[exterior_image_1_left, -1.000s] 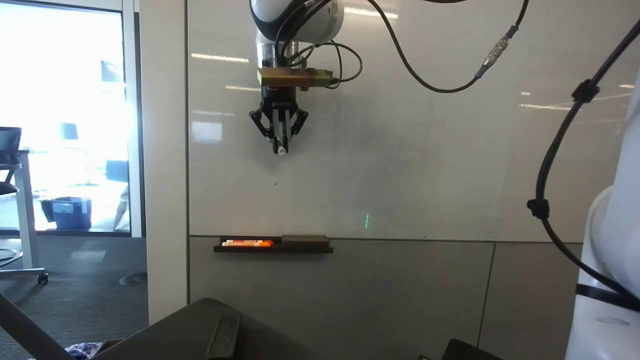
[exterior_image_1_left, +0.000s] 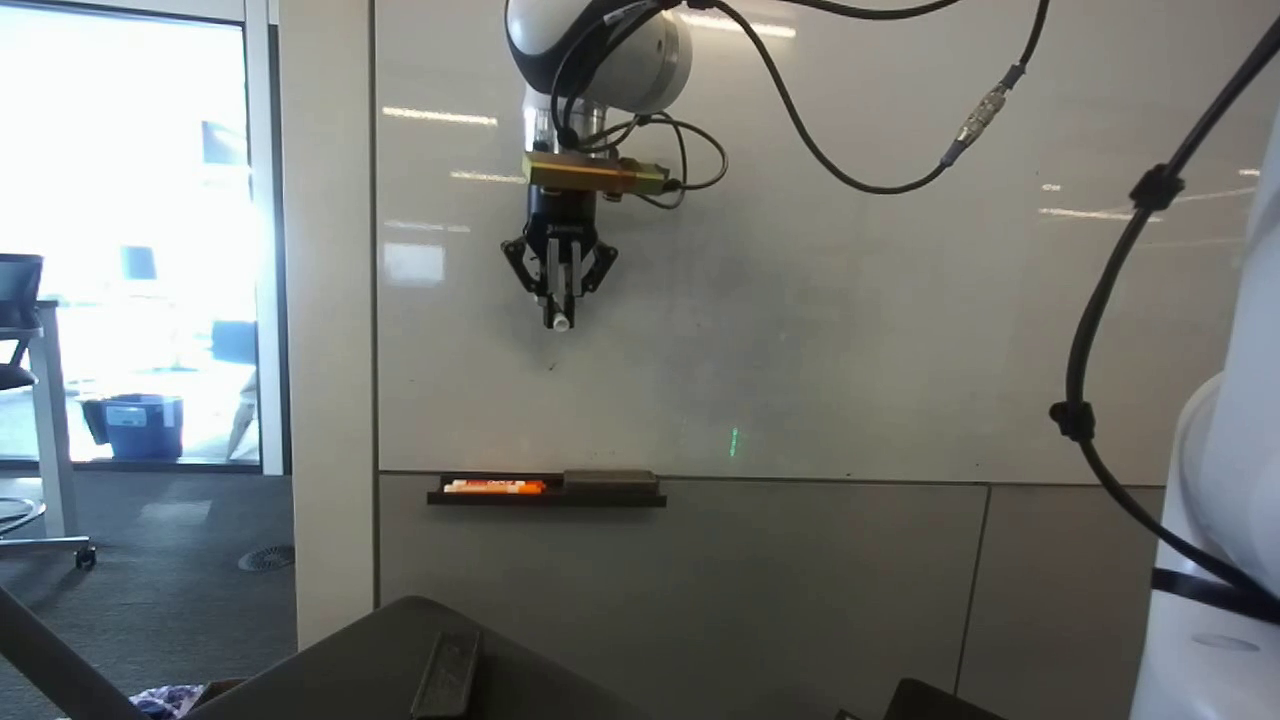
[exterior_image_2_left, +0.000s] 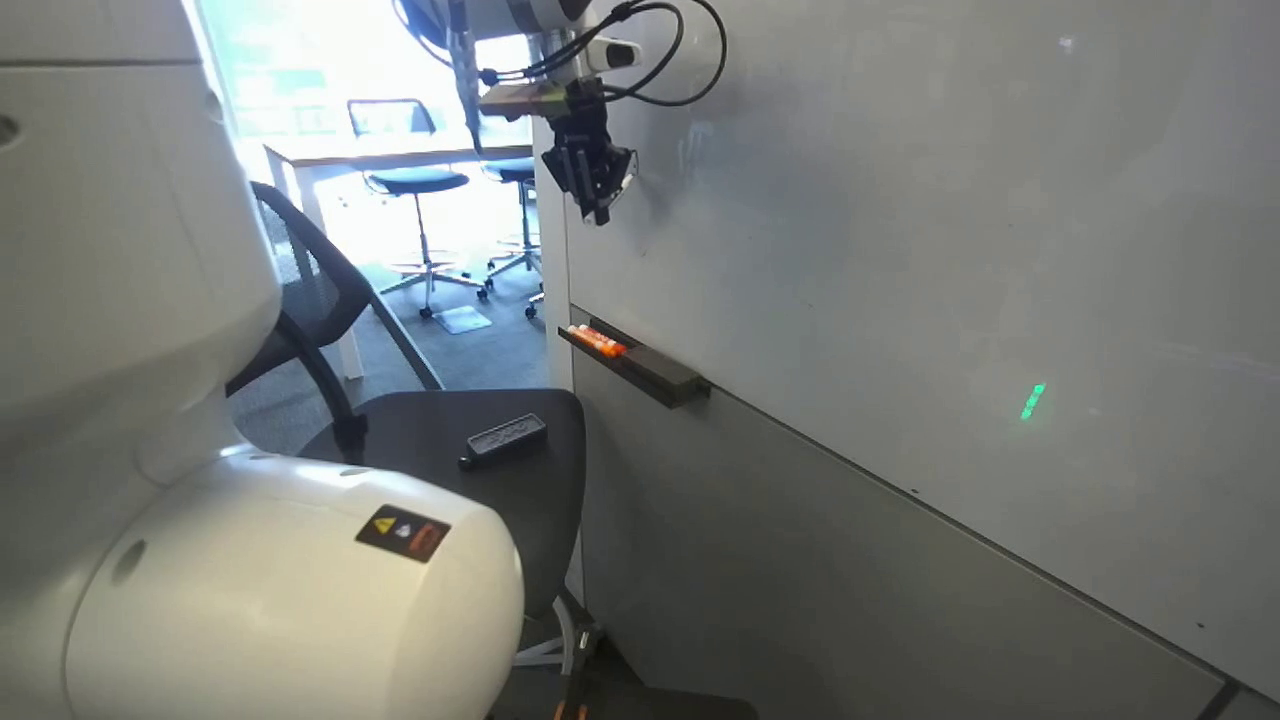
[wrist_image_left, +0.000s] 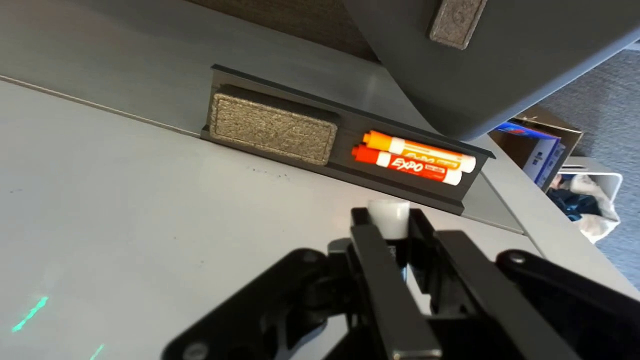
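High in front of the whiteboard (exterior_image_1_left: 840, 348), my gripper (exterior_image_1_left: 560, 319) points downward, shut on a slim white-ended marker (wrist_image_left: 390, 219). Only the pale end stands out clearly between the fingertips in the wrist view; most of its body is hidden by the fingers. Below, a dark tray (wrist_image_left: 345, 183) is fixed at the board's lower edge. An orange marker (wrist_image_left: 423, 151) and a red marker (wrist_image_left: 408, 165) lie side by side in it, beside a grey-brown eraser (wrist_image_left: 273, 127). A gap separates the gripper from the tray.
A dark chair seat (exterior_image_2_left: 468, 462) stands close to the board, with another eraser (exterior_image_2_left: 506, 437) on it. Short green strokes (exterior_image_1_left: 734, 442) mark the whiteboard right of the tray. Open board surface surrounds the gripper.
My gripper has come down a little along the board, with the marker still between its fingers. The tray and its contents have stayed put.
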